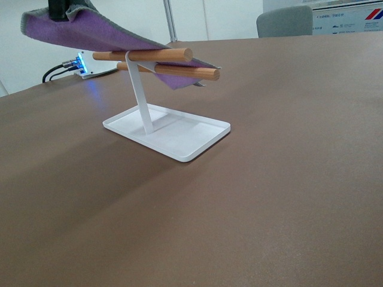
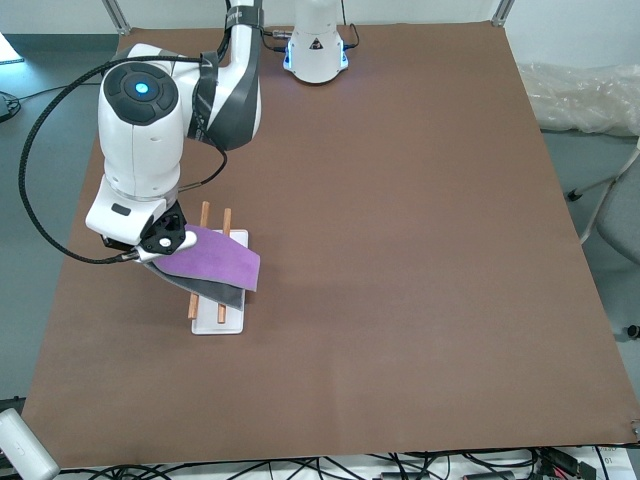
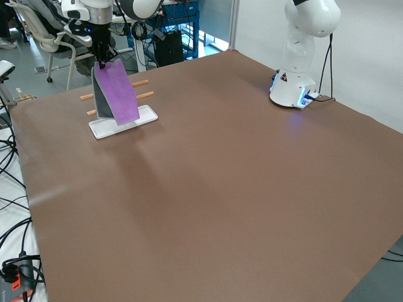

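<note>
A purple and grey cloth point(image 2: 210, 260) lies draped across two wooden bars point(image 1: 158, 55) of a small stand with a white tray base point(image 1: 179, 140). In the top view the black gripper point(image 1: 58, 8) is at the cloth's raised end, with the cloth at its fingers. The right view shows the gripper point(image 3: 101, 64) at the cloth's upper edge, the cloth point(image 3: 118, 94) hanging from there over the bars. The fingers look closed on the cloth, though they are small and partly hidden.
The robot's white base point(image 3: 289, 88) stands on the brown table at the wall side. Cables and equipment line one table edge. Most of the tabletop point(image 2: 400, 250) around the stand is bare.
</note>
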